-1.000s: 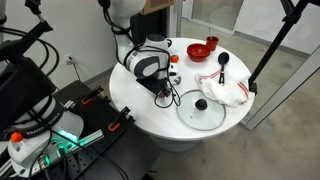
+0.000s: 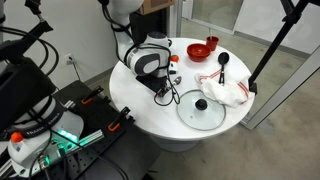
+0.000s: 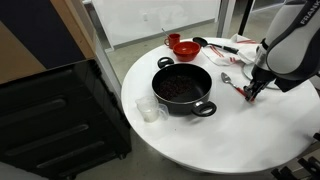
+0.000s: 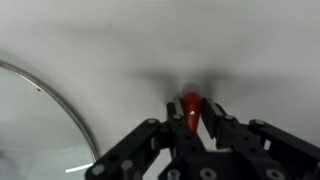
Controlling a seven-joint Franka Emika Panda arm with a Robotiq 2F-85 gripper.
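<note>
A utensil with a red handle [image 3: 238, 90] and a small metal head [image 3: 226, 77] lies on the white table. In exterior view 2 my gripper [image 3: 248, 95] is low over the table at the handle's near end. The wrist view has the red handle end [image 4: 192, 104] between the fingertips of my gripper, with dark finger parts close on both sides. Whether the pads press on it cannot be made out. From exterior view 1, the gripper [image 2: 164, 94] is down near the tabletop, and the arm covers most of the utensil.
A glass lid [image 2: 201, 110] with a black knob lies right of the gripper. A black pot [image 3: 183, 88] and clear cup [image 3: 151, 110] stand on the other side. Further back are a red bowl [image 3: 187, 48], a red mug [image 3: 173, 41] and a cloth [image 2: 224, 88]. The table's front is bare.
The arm has shifted slightly, while the gripper stays low at about the same place. Lid, cloth and bowl have not moved.
</note>
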